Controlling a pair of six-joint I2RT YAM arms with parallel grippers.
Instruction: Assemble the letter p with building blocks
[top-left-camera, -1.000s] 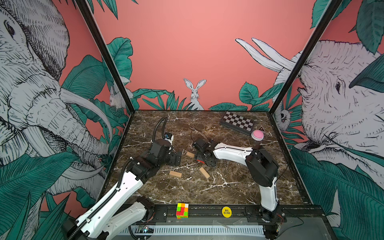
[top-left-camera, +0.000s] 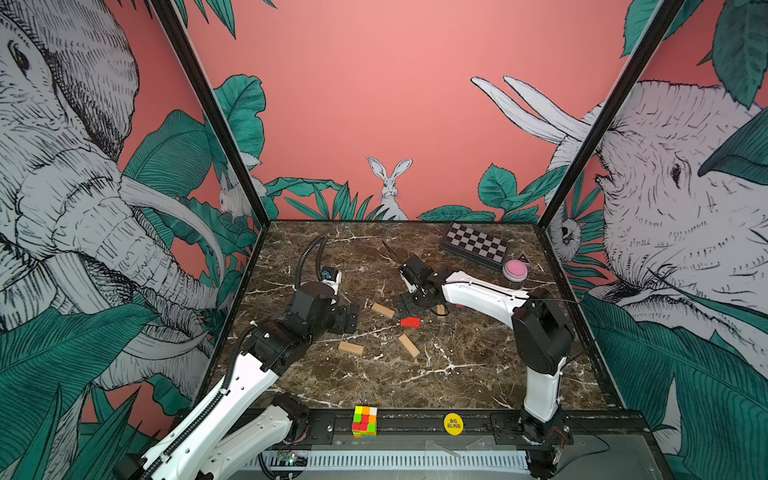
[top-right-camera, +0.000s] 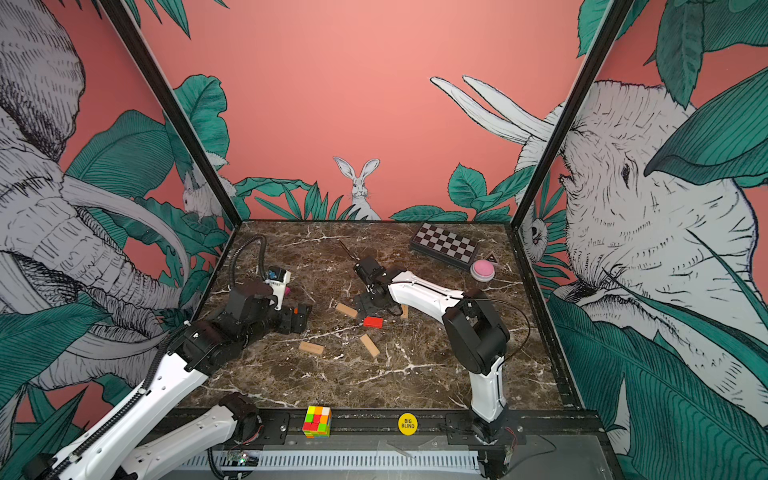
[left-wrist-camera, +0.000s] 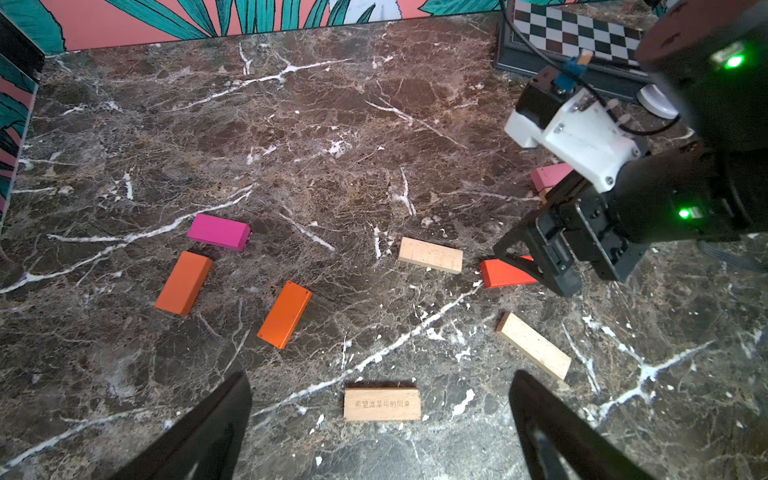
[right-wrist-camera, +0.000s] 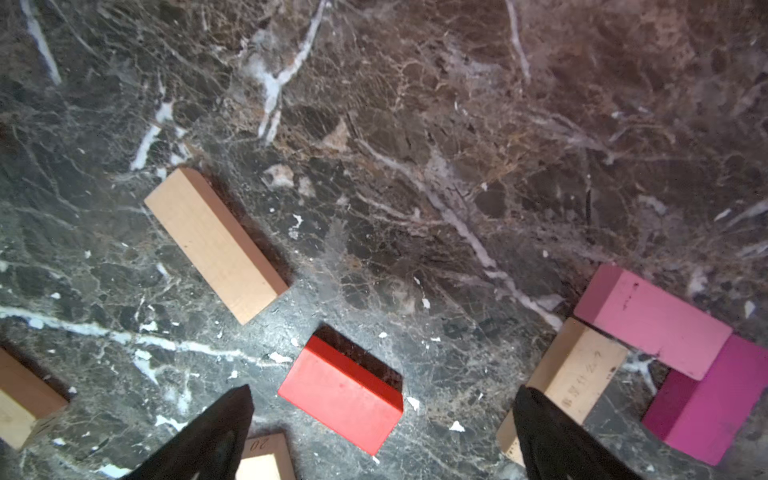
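My left gripper is open over the left of the table, its fingers apart with a lettered wooden block (left-wrist-camera: 382, 404) visible on the table between them. To its left lie two orange blocks (left-wrist-camera: 285, 314) and a magenta block (left-wrist-camera: 219, 231). Hovering over the table's middle, my right gripper is open too. A red block (right-wrist-camera: 344, 393) lies below it, unheld. Plain wooden blocks (right-wrist-camera: 216, 244) lie apart around the red one. At the right of the right wrist view, a pink block (right-wrist-camera: 656, 321) meets a lettered wooden block (right-wrist-camera: 572, 376) and a purple block (right-wrist-camera: 710, 400).
At the back right are a chessboard box (top-left-camera: 476, 245) and a round pink-topped container (top-left-camera: 515, 270). A puzzle cube (top-left-camera: 365, 421) and a yellow disc (top-left-camera: 453, 424) sit at the front edge. The front and far left of the table are otherwise clear.
My right gripper has shifted to the right over the last second, and more of the red block now shows. The left arm has drifted slightly left.
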